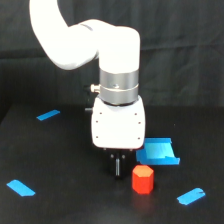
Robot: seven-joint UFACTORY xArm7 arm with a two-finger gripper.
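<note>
The white arm reaches down to the middle of the black table, where my dark gripper hangs just left of a red hexagonal block. Its fingers are dark against the dark surface, so their opening is unclear. A blue square mat or shallow tray lies behind the block, partly hidden by the gripper housing.
Blue tape strips lie at front left, with another at front right and one at back left. The left of the black table is otherwise clear.
</note>
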